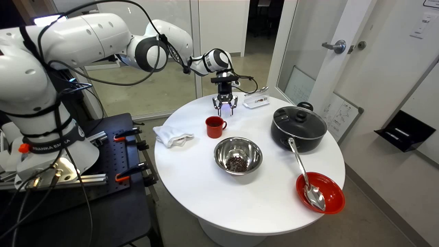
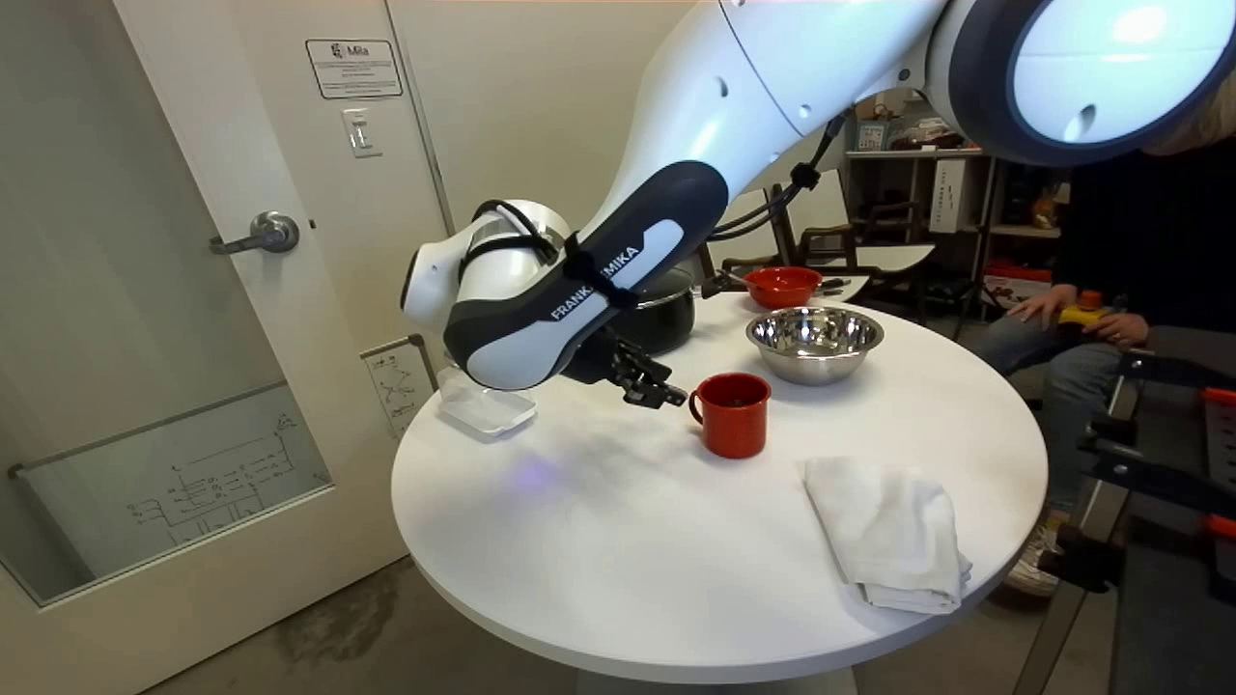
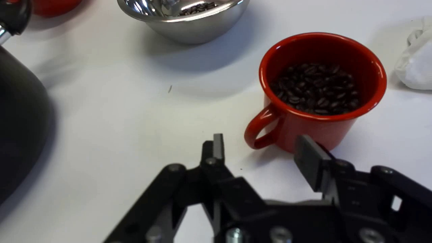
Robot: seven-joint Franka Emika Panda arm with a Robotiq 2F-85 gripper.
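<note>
A red mug (image 3: 307, 121) holding dark coffee beans (image 3: 318, 89) stands upright on the table, its handle toward my gripper in the wrist view. My gripper is partly open, with one finger on each side of a gap that has nothing in it. The right finger (image 3: 309, 162) overlaps the mug's lower wall in that view; whether it touches cannot be told. From the first exterior side, the gripper (image 1: 225, 112) hangs just behind the mug (image 1: 214, 127). In front of the mug sits a steel bowl (image 1: 238, 144) with some beans (image 1: 236, 164) at its bottom.
A lidded black pot (image 1: 299, 127) is at the right, its long handle or a spoon (image 1: 315, 197) reaching over a red bowl (image 1: 335, 197). A folded white cloth (image 1: 173, 136) lies at left, a clear tray (image 1: 256, 101) at the back. The front of the table is bare.
</note>
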